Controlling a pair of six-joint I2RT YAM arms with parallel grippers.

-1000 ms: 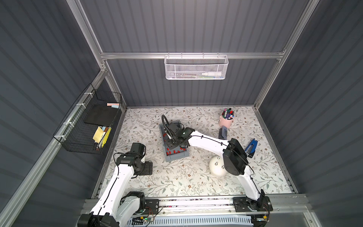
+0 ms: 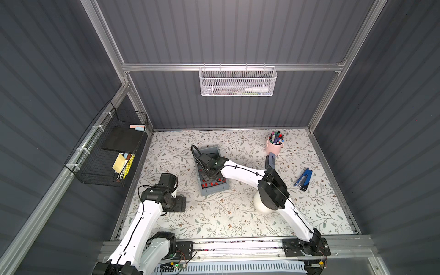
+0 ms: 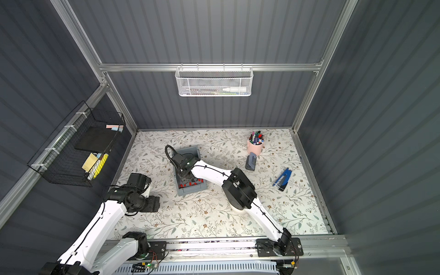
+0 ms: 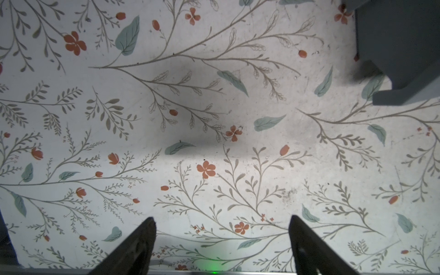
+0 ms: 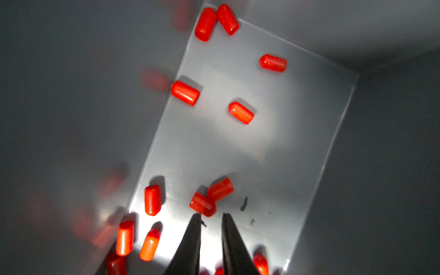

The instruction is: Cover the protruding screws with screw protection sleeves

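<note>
Small red sleeves lie scattered over the floor of a grey bin [image 2: 210, 192]; in the right wrist view one sleeve [image 5: 152, 200] lies apart near the wall. My right gripper reaches down into the bin, its fingers parted by a narrow gap with no sleeve between them. Just beyond its fingertips, a sleeve [image 5: 203, 204] touches another sleeve [image 5: 221, 188]. A white rounded object [image 2: 259, 204] sits under the right arm, which hides much of it; no screws show on it now. My left gripper is wide open over bare table.
The bin's tall walls stand around the right gripper. Behind the right arm are a dark grey object [image 3: 250, 161] and a pink pen cup [image 2: 273, 147]. A blue stapler [image 2: 303, 179] lies to the right. The front middle of the table is free.
My right gripper has moved slightly left and lower in the bin. The right forearm swung left, covering more of the white object, whose dark screws showed earlier. The left arm is almost unmoved.
</note>
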